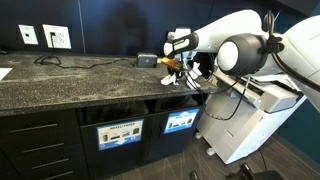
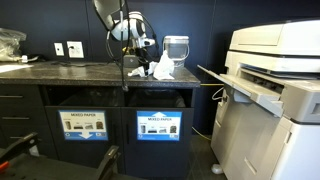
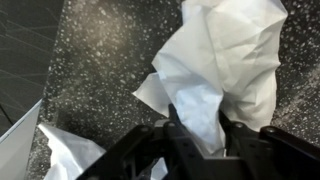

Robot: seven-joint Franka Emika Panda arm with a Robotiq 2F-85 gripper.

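Observation:
A crumpled white paper (image 3: 205, 65) lies over the speckled dark counter in the wrist view, its lower part bunched between my gripper's fingers. My gripper is part open around it, pointing down; whether both fingers press on the paper cannot be told. At the lower left of that view is another white piece (image 3: 70, 155). In exterior view 2 the gripper (image 2: 143, 70) is low at the counter's right end, beside white paper (image 2: 163, 68). The fingertips are too small to make out there.
Below the counter (image 1: 80, 85) stand two open-fronted bins with blue-and-white labels (image 2: 158, 125). A dark box (image 1: 147, 60) sits by the back wall, with a black cable to its left. A large printer (image 2: 255, 110) stands at the right. The counter's left half is mostly clear.

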